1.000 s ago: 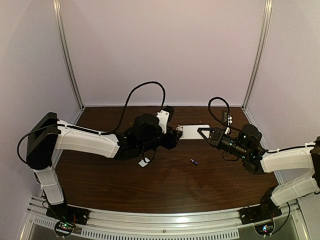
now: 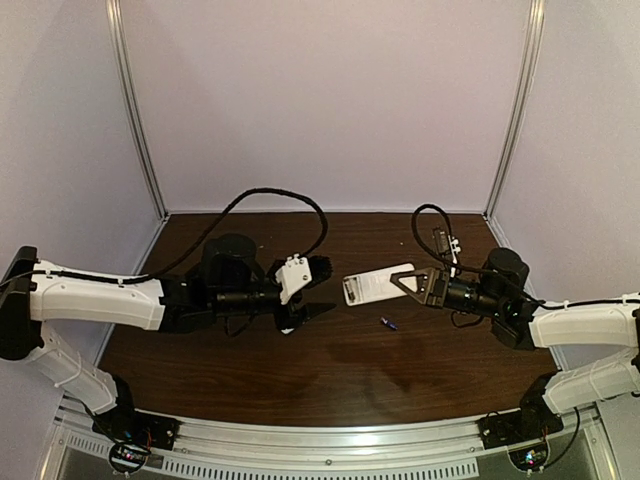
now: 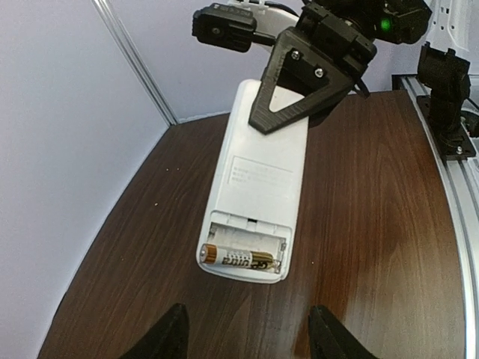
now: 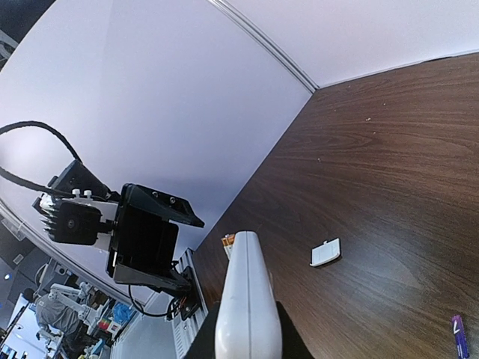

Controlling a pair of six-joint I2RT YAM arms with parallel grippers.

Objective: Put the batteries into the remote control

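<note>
My right gripper point(image 2: 410, 283) is shut on the white remote point(image 2: 368, 287), held above the table, its battery compartment facing my left gripper. In the left wrist view one AA battery point(image 3: 236, 256) lies in the open compartment, along its lower edge, with space above it. My left gripper point(image 2: 315, 310) hangs just left of the remote, fingers apart with nothing between them. A purple battery point(image 2: 389, 323) lies on the table below the remote. The white battery cover point(image 4: 325, 252) lies on the table, hidden behind my left arm in the top view.
The table point(image 2: 400, 380) is otherwise mostly clear, with free room at the front and back. Walls stand at the back and sides, and a metal rail point(image 2: 320, 430) runs along the front edge.
My left gripper has drawn back from the remote's end, moving left and toward the front, and now covers the cover in the top view. The remote has shifted slightly left and forward.
</note>
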